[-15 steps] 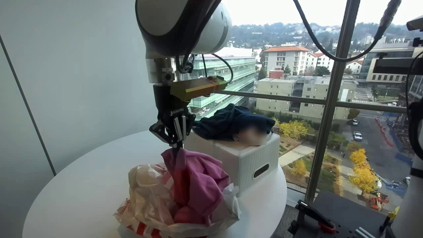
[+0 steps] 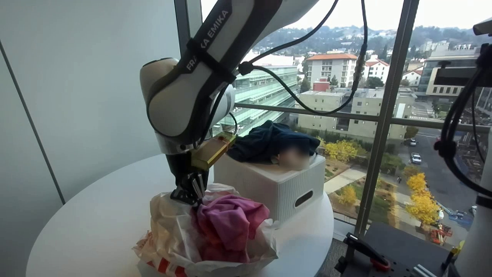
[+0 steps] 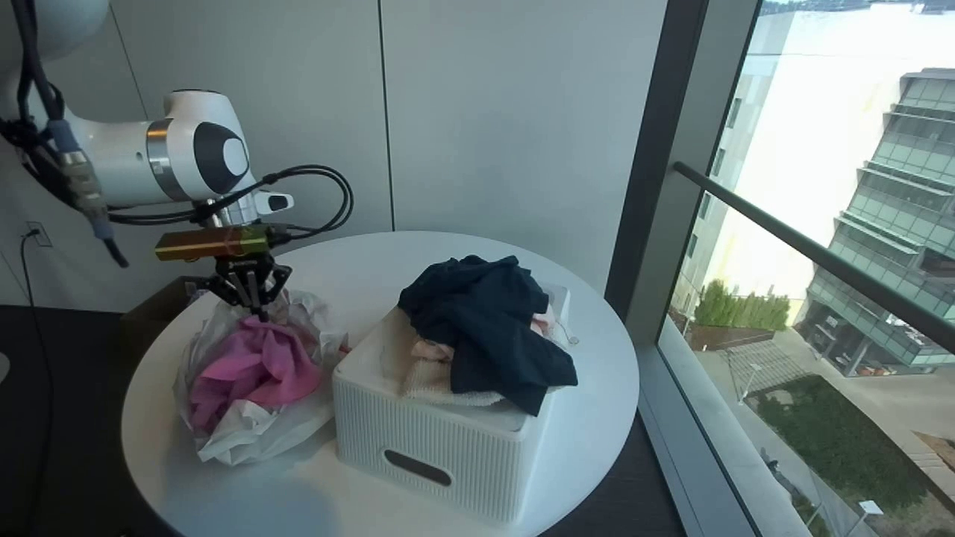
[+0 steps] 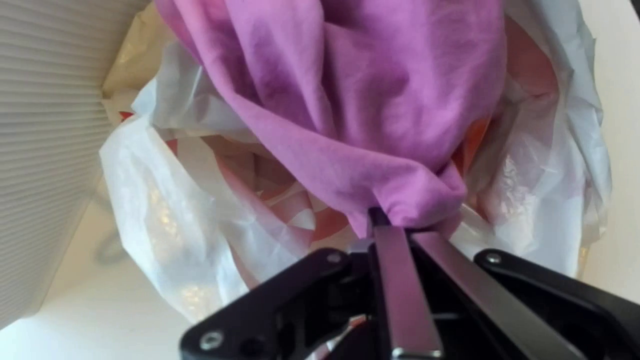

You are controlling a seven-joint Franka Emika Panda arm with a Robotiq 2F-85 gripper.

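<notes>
My gripper is shut, with a fold of pink-purple cloth [image 4: 372, 90] pinched at its fingertips. Much of the cloth [image 2: 230, 219] lies bunched inside a crumpled white plastic bag [image 2: 171, 221] with red print, and a reddish-orange part shows beneath it. In the second exterior view, my gripper [image 3: 261, 313] points down over the back of the bag [image 3: 246, 438], its tips touching the top of the cloth [image 3: 260, 362]. What lies at the bottom of the bag is hidden.
Right beside the bag stands a white ribbed box [image 3: 430, 438] with a handle slot. Dark navy cloth [image 3: 479, 322] and a beige knitted piece [image 3: 434, 385] lie on top. The round white table [image 2: 92, 217] is bare on its left side.
My gripper has come down and tilted, moving slightly left in the first exterior view. The raised end of the pink cloth has sunk with it toward the bag.
</notes>
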